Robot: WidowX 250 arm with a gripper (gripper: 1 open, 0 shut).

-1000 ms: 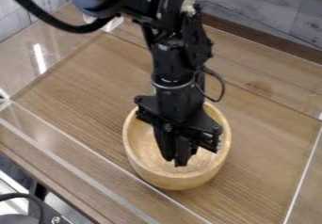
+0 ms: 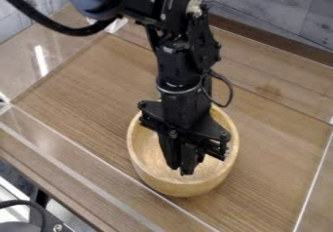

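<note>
A light wooden bowl (image 2: 151, 163) sits on the wooden table near the front middle. The black arm comes down from the top, and its gripper (image 2: 184, 161) hangs over and into the bowl, covering much of its inside. The fingertips are dark and crowded together against the pale bowl; whether they are apart or hold anything cannot be told.
The wooden table (image 2: 72, 95) has clear room left and right of the bowl. A grey plank wall (image 2: 279, 17) stands along the back. A black cable lies at the lower left edge.
The gripper and upper arm have shifted very slightly; the bowl stays in about the same place.
</note>
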